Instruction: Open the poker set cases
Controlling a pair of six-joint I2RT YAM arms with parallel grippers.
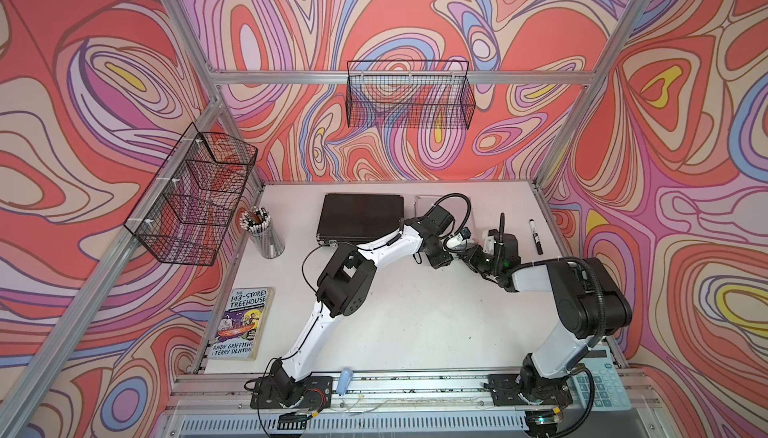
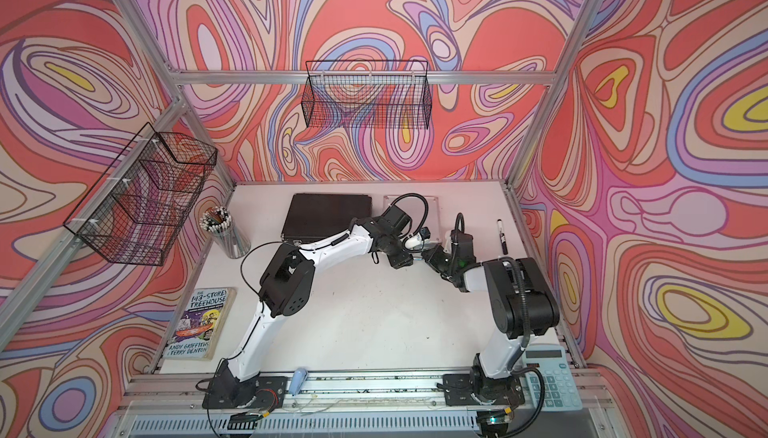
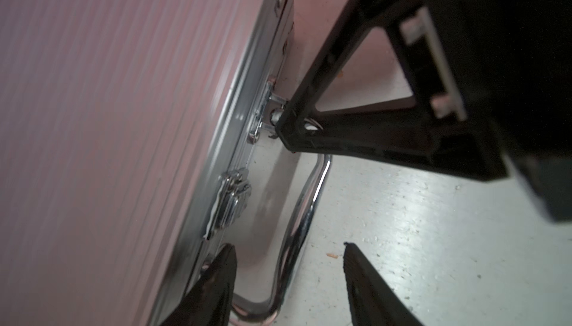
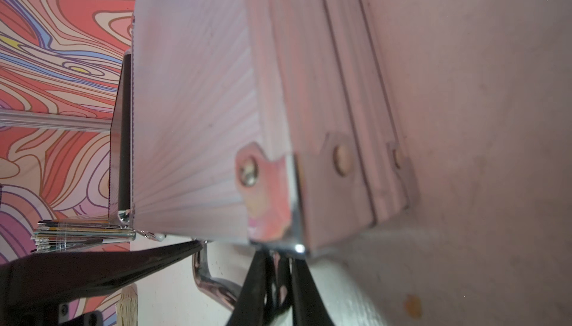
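Observation:
The silver ribbed case (image 3: 149, 99) lies shut at the back of the table, its chrome handle (image 3: 295, 236) facing front. Beside the handle's hinge is a chrome latch (image 3: 231, 199) on the front edge. In the left wrist view, my left gripper stands open, its fingers either side of the handle's near end without visibly gripping it. My right gripper is shut on the handle below the case's metal corner (image 4: 268, 201). To the left rests a closed black case (image 1: 361, 215). From above, both grippers partly cover the silver case.
A cup of thin, pencil-like sticks and a book (image 1: 241, 323) sit along the left side. On the right lies a black-and-white marker (image 1: 535, 236). Wire baskets (image 1: 410, 102) hang behind and left. The front middle of the table is free.

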